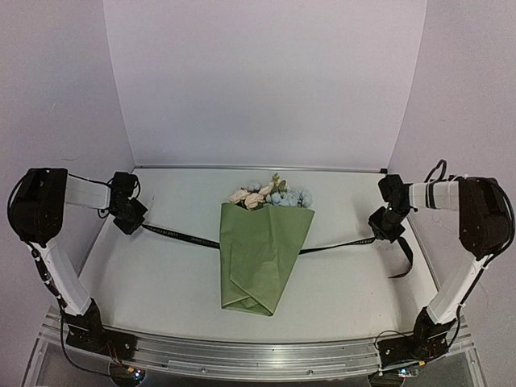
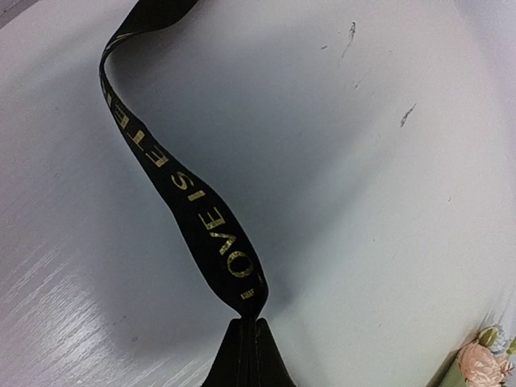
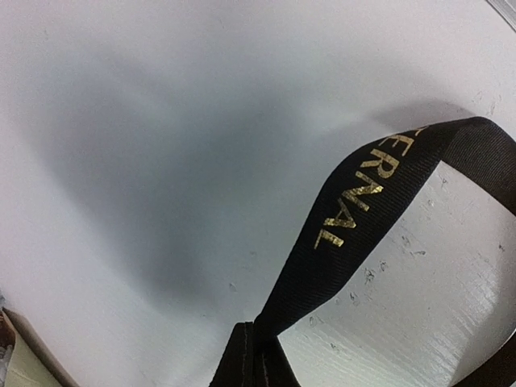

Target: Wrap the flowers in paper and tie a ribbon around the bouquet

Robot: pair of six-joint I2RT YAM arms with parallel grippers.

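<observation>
The bouquet, wrapped in green paper (image 1: 262,254), lies mid-table with its pink and blue flowers (image 1: 270,193) toward the back. A black ribbon (image 1: 181,236) with gold lettering passes beneath it and comes out on both sides. Left of the bouquet, my left gripper is shut on the ribbon, with the lettered tail (image 2: 197,197) curving away beyond the fingertips. On the right, my right gripper pinches the ribbon's other side, and a loose tail (image 3: 355,210) bends off past it. What lies under the bouquet is hidden.
The white table (image 1: 185,298) is otherwise clear around the bouquet. Pale walls (image 1: 266,81) stand behind and at both sides. A metal rail (image 1: 258,347) runs along the front edge.
</observation>
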